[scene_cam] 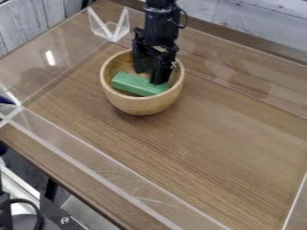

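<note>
My black gripper [153, 63] hangs from the top centre down into a round wooden bowl [144, 105]. A green block [136, 85] lies in the bowl, just below and beside my fingers. The gripper is open; whether the fingertips touch the block I cannot tell.
A wooden table [216, 153] fills most of the view, clear to the right and front. A clear V-shaped piece [110, 27] stands at the back left. Black cables [24, 211] lie at the lower left edge.
</note>
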